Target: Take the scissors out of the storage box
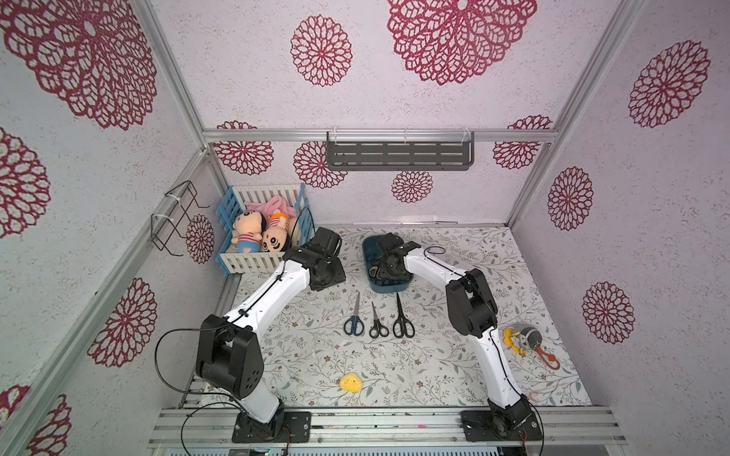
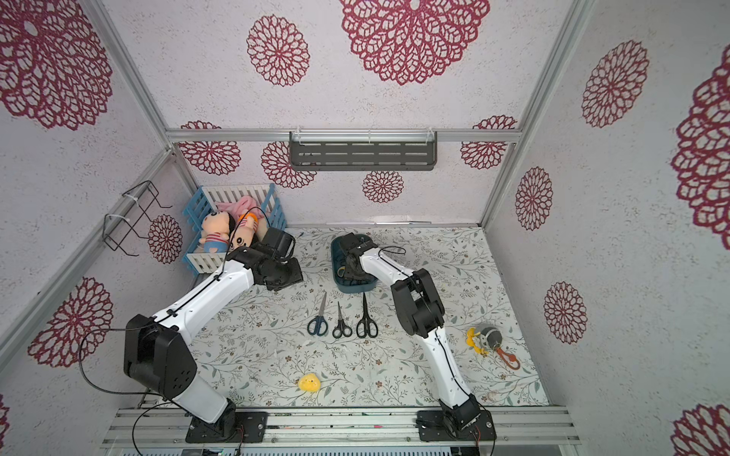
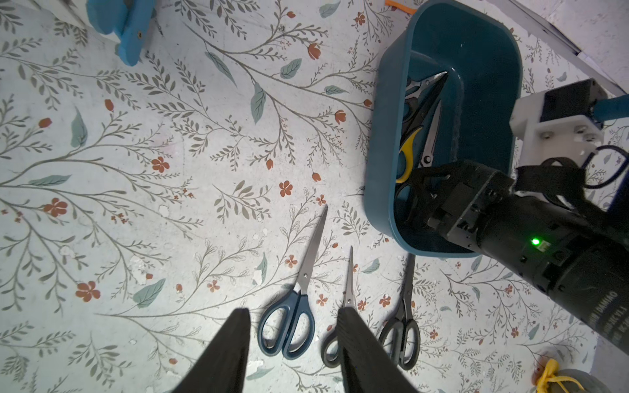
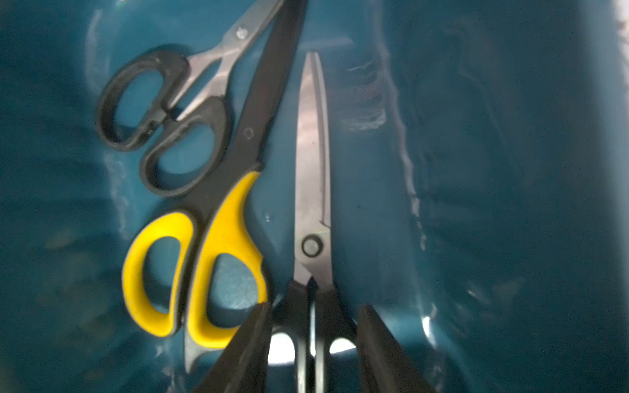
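Observation:
The blue storage box holds three scissors in the right wrist view: a small grey-black pair point(image 4: 157, 118), a yellow-handled pair point(image 4: 222, 262) and a silver-bladed pair with dark handles point(image 4: 311, 170). My right gripper is down inside the box, open, its fingers to either side of the dark handles, whose lower ends run out of frame. Left gripper stands open above the table, left of the box, holding nothing. Three more scissors lie in front of the box: blue-handled point(image 3: 304, 275), small black point(image 3: 349, 294) and large black point(image 3: 407, 294).
A blue-and-white basket point(image 1: 254, 262) with dolls stands at the back left, near the left arm. A yellow toy point(image 1: 350, 382) lies at the front. A grey cup-like object point(image 1: 524, 334) is at right. Table between box and toy has three scissors lying on it.

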